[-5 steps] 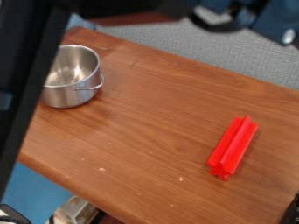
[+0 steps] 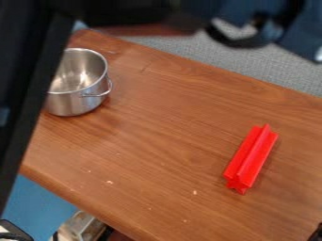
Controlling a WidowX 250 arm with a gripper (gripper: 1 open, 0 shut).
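A steel pot (image 2: 75,83) with a wire handle stands at the upper left of the wooden table (image 2: 164,141), partly behind a dark arm part. A red ridged bar (image 2: 249,158) lies on the right side of the table. Dark parts of my arm (image 2: 28,66) cross the left edge and top of the view. A small black piece shows at the bottom right corner; whether it belongs to my gripper I cannot tell. I do not see my gripper's fingers clearly.
Grey carpet (image 2: 258,66) lies beyond the table's back edge, and blue floor (image 2: 32,202) shows at the lower left. The middle of the table is bare.
The dark arm parts at the top have shifted slightly. The pot and red bar have not moved.
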